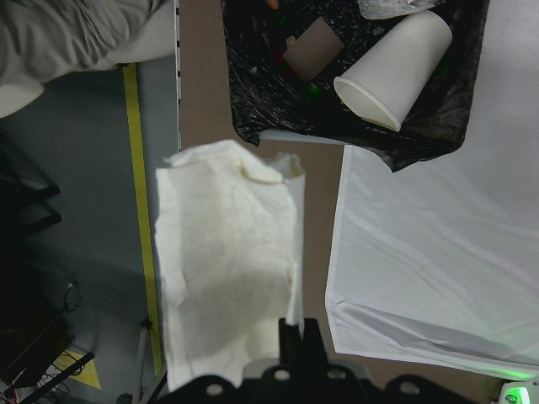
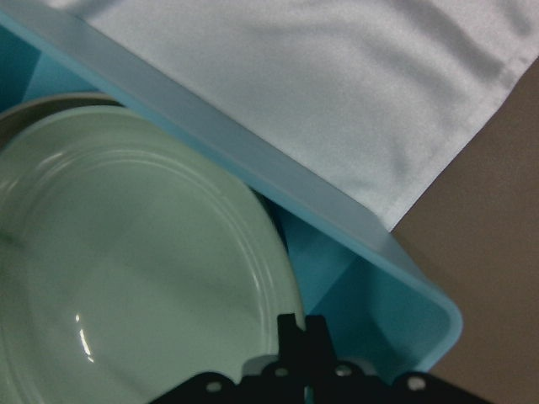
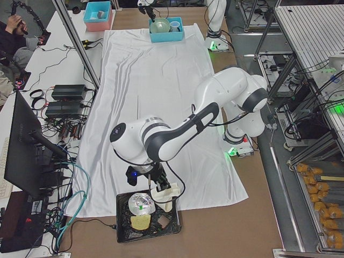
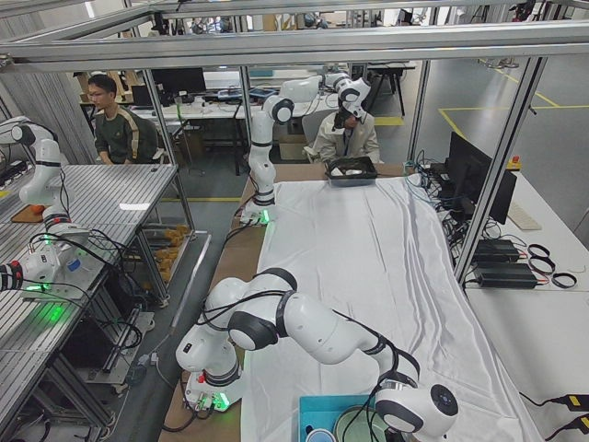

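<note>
My left gripper is shut on a crumpled cream paper napkin, held at the black-lined tray. In the tray lie a white paper cup, a foil item, a yellow sponge-like piece and a brown square piece. At the other end of the table a blue bin holds a pale green plate and a small cup. My right gripper is over the plate's edge, its fingers together; whether it grips the rim is unclear.
The white cloth between tray and bin is bare. A monitor and cables line the left side of the camera left view. A seated person is behind the tray.
</note>
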